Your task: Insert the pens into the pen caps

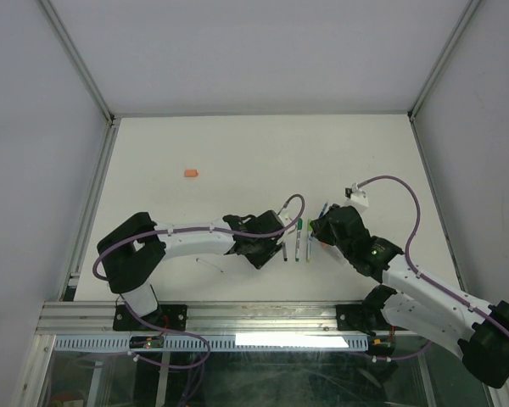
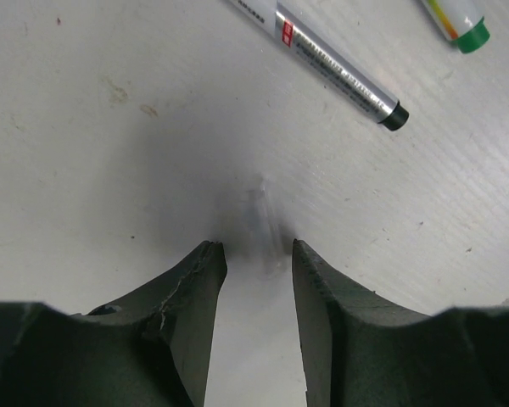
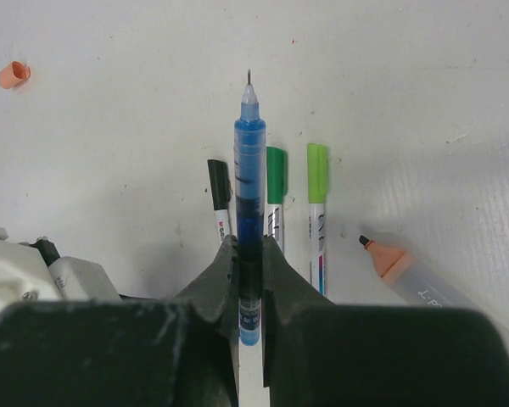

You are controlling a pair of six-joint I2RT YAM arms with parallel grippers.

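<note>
A blue pen with a bare metal tip stands lengthwise in my right gripper, which is shut on it; the tip points away from the gripper. In the left wrist view, a small see-through piece, apparently a pen cap, lies on the table. My left gripper is open just above it, one finger to each side and neither visibly touching it. From the top, the left gripper is low over the table's front middle, with the cap hidden beneath. The right gripper is farther right.
Beside the left gripper lies a black-ended marker, then a green-capped marker and a lime-capped marker. An orange-necked marker with a bare black tip lies to their right. An orange piece sits far left; the table's back is clear.
</note>
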